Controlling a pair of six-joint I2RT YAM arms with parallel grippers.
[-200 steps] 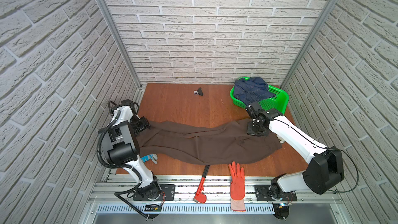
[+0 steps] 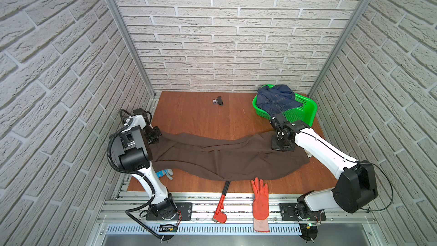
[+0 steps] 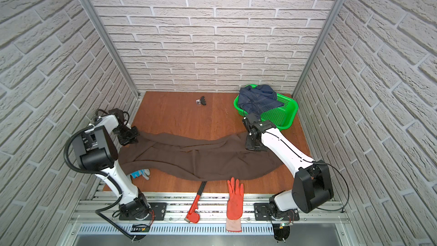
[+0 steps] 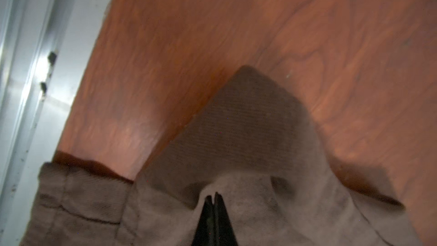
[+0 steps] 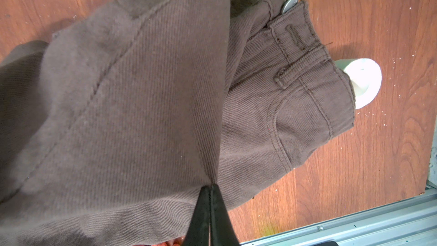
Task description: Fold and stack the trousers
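Note:
Brown trousers (image 2: pixel 236 159) lie stretched across the table from left to right, creased along their length. Their waistband end, with a belt loop and button, shows beneath raised cloth in the right wrist view. At that end my right gripper is shut, and a fold of the trousers (image 5: pixel 150 109) draws to a point at its fingertips. My left gripper is over the leg end at the far left, shut with nothing between its fingers. Beneath it the trousers (image 4: pixel 241 127) are bunched in a raised fold, a hem lying flat to the left.
A green basket (image 2: pixel 311 109) with dark blue jeans (image 2: pixel 276 98) stands at the back right. A white roll (image 5: pixel 364 82) lies by the waistband. A red glove (image 2: pixel 260 200), a red wrench (image 2: pixel 220 214) and a blue glove (image 2: pixel 162 173) lie in front. The back middle is clear except for a small black and silver object.
My left gripper has shifted slightly left over the leg end. The right arm stays almost still, and the trousers lie nearly the same.

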